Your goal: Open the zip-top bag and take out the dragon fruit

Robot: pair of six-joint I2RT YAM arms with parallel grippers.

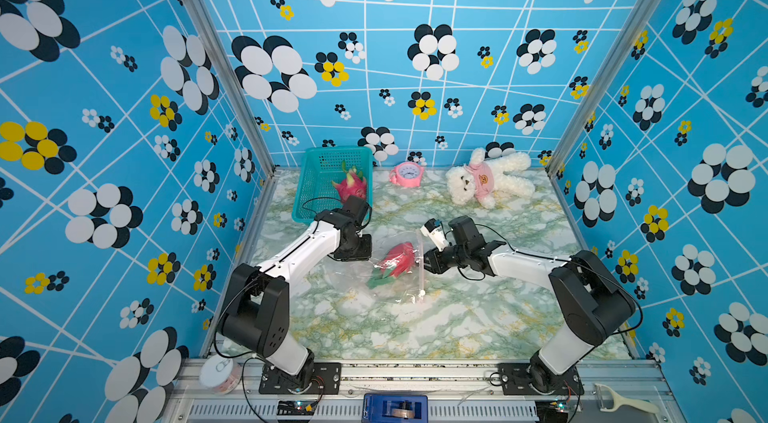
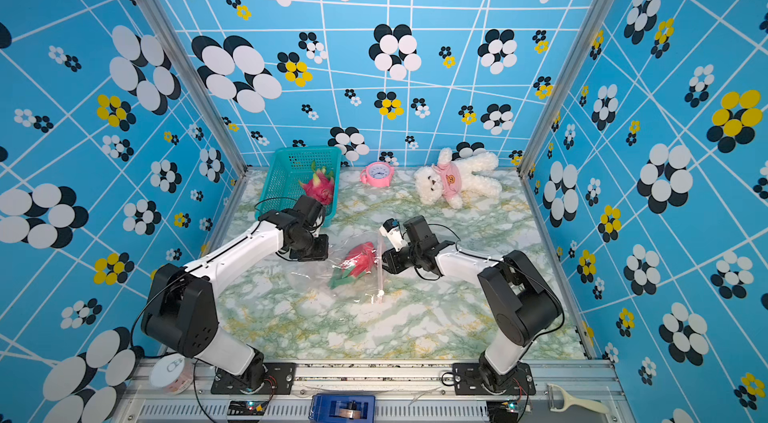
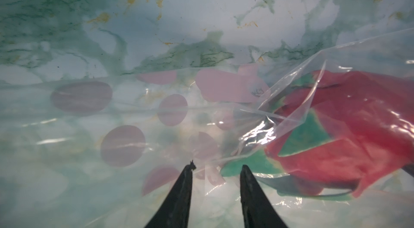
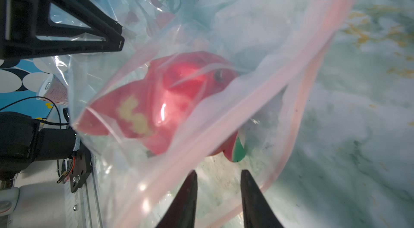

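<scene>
A clear zip top bag point(image 1: 409, 291) lies on the table with a red and green dragon fruit point(image 1: 397, 259) inside. In the right wrist view its mouth gapes, the two edges of the zip strip point(image 4: 276, 74) standing apart with the fruit point(image 4: 181, 94) behind them. Over the bag's left part is my left gripper, part open, with the fruit's green leaf tips showing through the film just beyond its fingertips. At the mouth end, my right gripper is part open too, its fingertips close to the lower edge. I cannot tell whether either one touches the film.
Behind the left arm stands a teal basket point(image 1: 310, 183) holding another dragon fruit point(image 1: 352, 187). A pink clock point(image 1: 408, 174) and a white teddy bear point(image 1: 482, 180) rest along the back. Bare table lies to the front and right of the bag.
</scene>
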